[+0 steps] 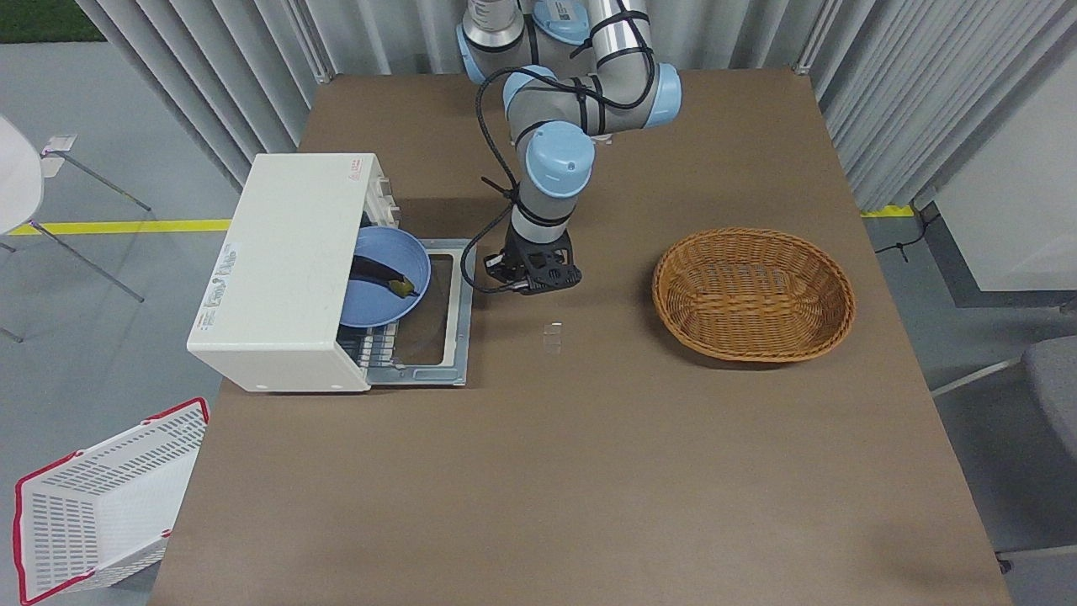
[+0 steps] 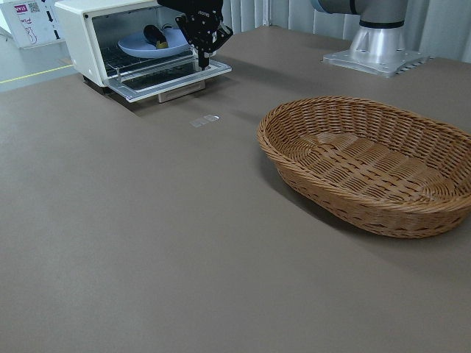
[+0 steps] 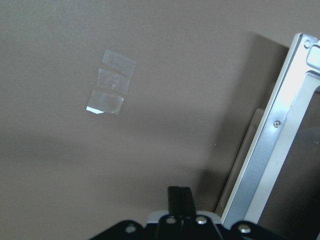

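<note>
My gripper is shut, its black fingertips together with nothing visible between them, just outside the lowered glass door (image 3: 280,140) of the white toaster oven (image 1: 274,273). In the front view the gripper housing (image 1: 532,264) hangs right of that door. Inside the oven mouth a blue plate (image 1: 385,309) holds a dark eggplant-like item (image 1: 379,273) with a greenish tip. A wicker basket (image 1: 752,298) sits to the right on the table, empty.
Small clear tape strips (image 3: 112,81) lie on the table between door and basket. The front of the table (image 1: 596,485) is bare. A white laundry basket (image 1: 106,505) stands on the floor at lower left.
</note>
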